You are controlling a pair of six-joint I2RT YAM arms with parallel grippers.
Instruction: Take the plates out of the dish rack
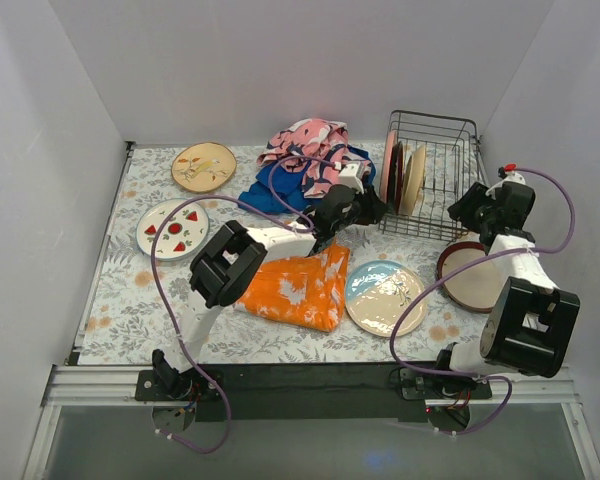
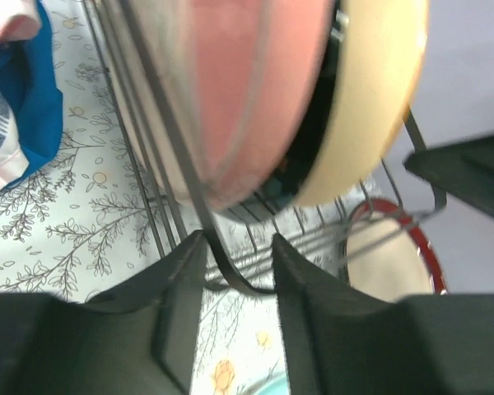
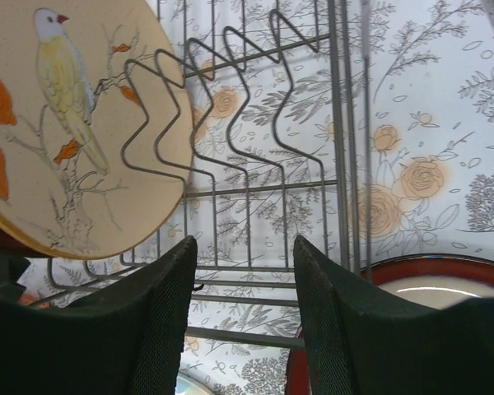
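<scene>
The wire dish rack [image 1: 448, 150] stands at the back right, with several plates upright in its left part. Among them are a pink plate and a cream plate; the cream one's bird-painted face [image 3: 140, 181] shows in the right wrist view. My left gripper is at the rack's front left corner, its fingers part open, with a dark rack wire crossing between them and the pink plate's edge just beyond. On the rack's right side, my right gripper stands open, holding nothing, near the front wires.
On the table lie a yellow plate [image 1: 203, 167], a strawberry plate [image 1: 173, 240], a blue-and-cream plate [image 1: 380, 300] and a brown-rimmed plate [image 1: 473, 285]. A pink and blue cloth [image 1: 305, 160] is heaped left of the rack, and an orange cloth [image 1: 295, 290] lies in front.
</scene>
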